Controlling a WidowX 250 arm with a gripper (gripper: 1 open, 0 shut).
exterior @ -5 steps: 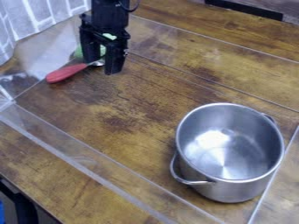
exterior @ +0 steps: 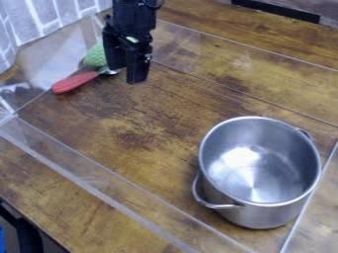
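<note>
My black gripper (exterior: 128, 61) hangs at the upper left, above the wooden tray floor. Behind and left of it lie a green object (exterior: 97, 55) and a utensil with a red handle (exterior: 75, 81), its far end partly hidden by the gripper. Whether the fingers are open or hold anything is too small and dark to tell. A large steel pot (exterior: 258, 178) with side handles stands at the lower right.
Clear plastic walls edge the wooden surface (exterior: 158, 128), with white-striped cloth at the top left. The middle and upper right of the surface are bare.
My gripper has shifted slightly to the right since a second ago. The utensil, green object and pot look unmoved.
</note>
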